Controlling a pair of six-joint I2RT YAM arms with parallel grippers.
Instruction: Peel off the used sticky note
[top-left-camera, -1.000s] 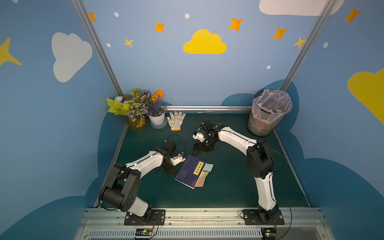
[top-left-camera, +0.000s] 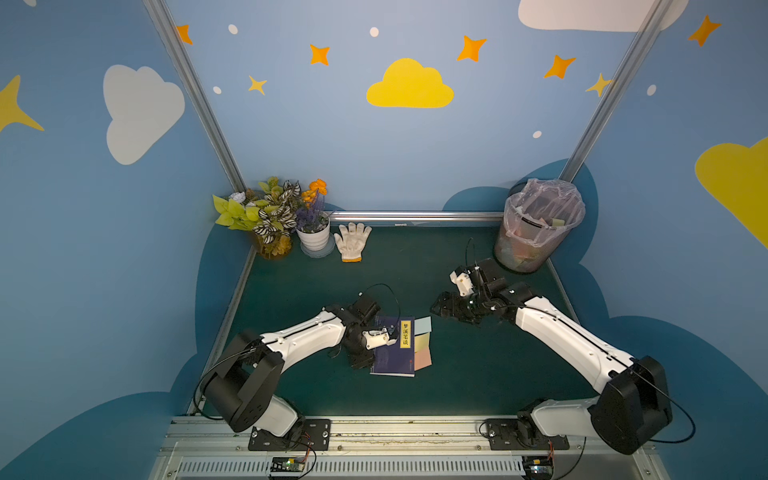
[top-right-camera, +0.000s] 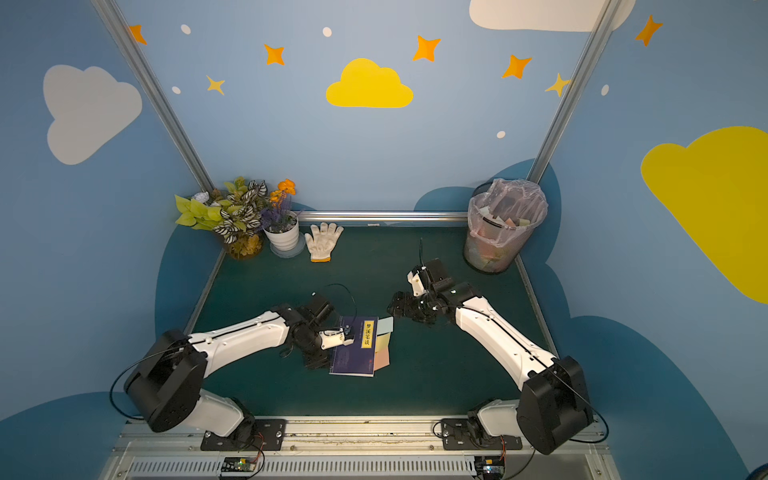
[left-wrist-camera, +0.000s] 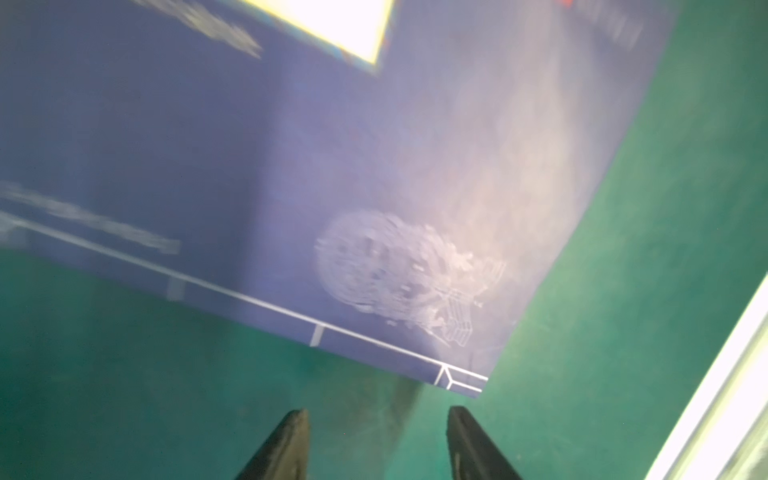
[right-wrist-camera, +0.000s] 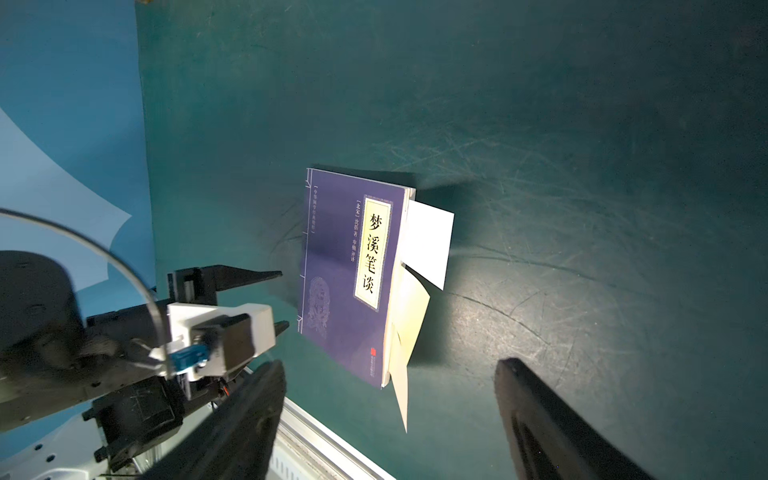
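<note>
A purple book (top-left-camera: 388, 356) lies in the middle of the table with three sticky notes out along its right edge: white-blue (right-wrist-camera: 428, 240), yellow (right-wrist-camera: 412, 304) and pink (top-left-camera: 424, 358). My left gripper is low beside the book's lower left corner, fingers apart with nothing visible between them. My right gripper hangs above and to the right of the book, fingers wide apart and empty.
A bin (top-left-camera: 528, 248) with a plastic liner stands at back right. Plants (top-left-camera: 313, 238) and a white glove (top-left-camera: 351, 243) are at back left. The table right of the book is clear.
The book has turned more upright and shifted slightly right, with my left gripper moving alongside it. My right gripper has moved right as its arm swung round.
</note>
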